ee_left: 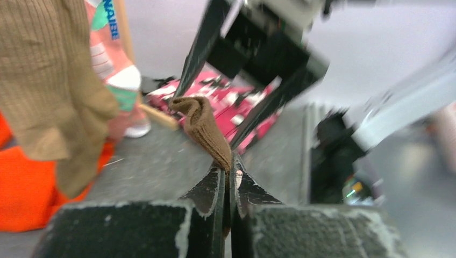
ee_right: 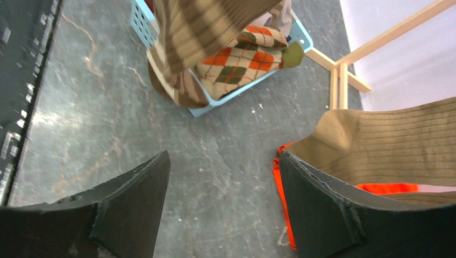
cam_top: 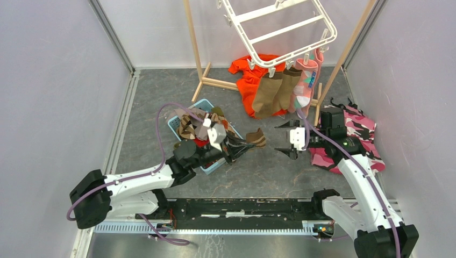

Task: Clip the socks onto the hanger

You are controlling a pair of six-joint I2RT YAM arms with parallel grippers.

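Observation:
A brown striped sock [cam_top: 257, 138] is pinched in the fingertips of my left gripper [cam_top: 244, 145]; in the left wrist view its brown cuff [ee_left: 207, 129] rises from the shut fingers. My right gripper [cam_top: 280, 141] stands open just right of it, with nothing between its fingers. Olive socks [cam_top: 269, 94] and pink socks [cam_top: 304, 80] hang clipped from the white hanger [cam_top: 287, 25] at the back.
A blue basket [ee_right: 231, 97] of mixed socks sits behind the left arm. An orange cloth [cam_top: 244, 86] lies under the hanging socks, a pink camouflage bag [cam_top: 360, 134] at the right. The wooden stand [cam_top: 192, 48] frames the hanger; grey floor shows in the middle.

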